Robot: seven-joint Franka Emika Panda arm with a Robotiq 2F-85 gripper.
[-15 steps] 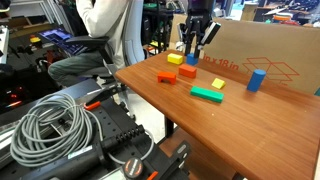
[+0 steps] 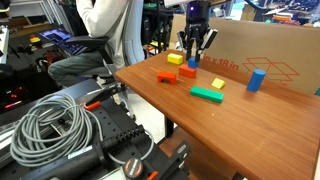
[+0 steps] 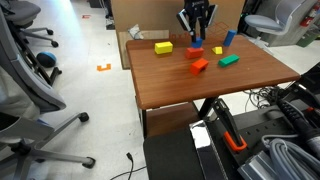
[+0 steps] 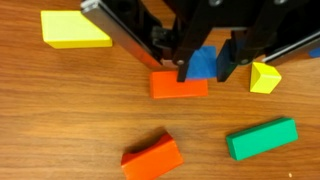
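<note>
My gripper is shut on a blue block, with a dark finger at either side of it. A red block lies right by it, partly covered by the blue one in the wrist view. In exterior view 1 the blue block shows just above and behind the red block, below my gripper. Whether the two blocks touch is hard to tell. Another orange-red block lies apart, on bare wood.
A green block, a small yellow block, a larger yellow block and an upright blue piece stand around on the wooden table. The table's near right part is clear. A cardboard panel rises behind.
The gripper and blue block have shifted slightly toward the red block, staying close by it. The other blocks have not moved.
</note>
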